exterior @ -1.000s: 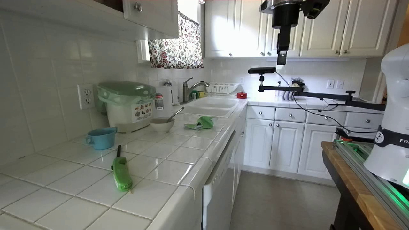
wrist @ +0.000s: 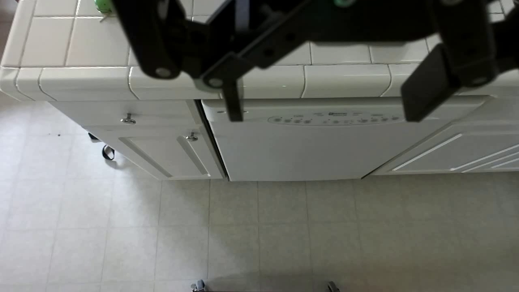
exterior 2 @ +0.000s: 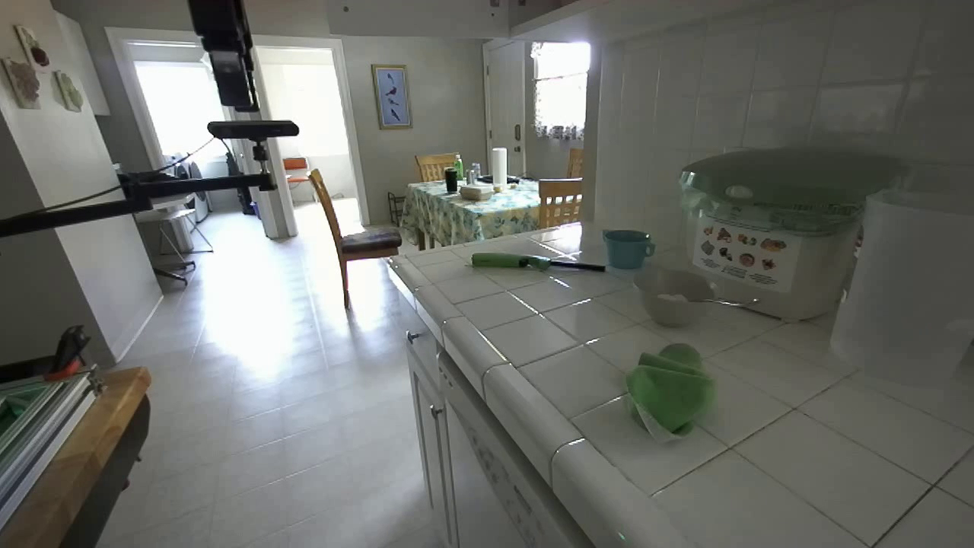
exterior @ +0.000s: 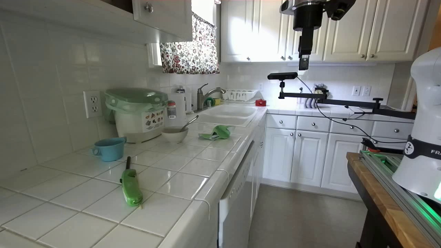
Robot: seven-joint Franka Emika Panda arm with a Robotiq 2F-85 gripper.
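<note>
High in the air, out past the counter's front edge, hangs my gripper. It is open, its fingertips wide apart in the wrist view, with the counter's tiled front edge and the dishwasher front seen between them. On the white tiled counter lies a green lighter with a black stem. A blue cup stands behind it near the wall. Farther along are a pale bowl with a spoon leaning in it and a crumpled green cloth-like item. My gripper touches none of these.
A white bin with a green lid stands against the wall, close to the bowl. Beyond it are the sink and faucet. A black camera arm reaches out below my gripper's height. The counter's near part is mostly bare.
</note>
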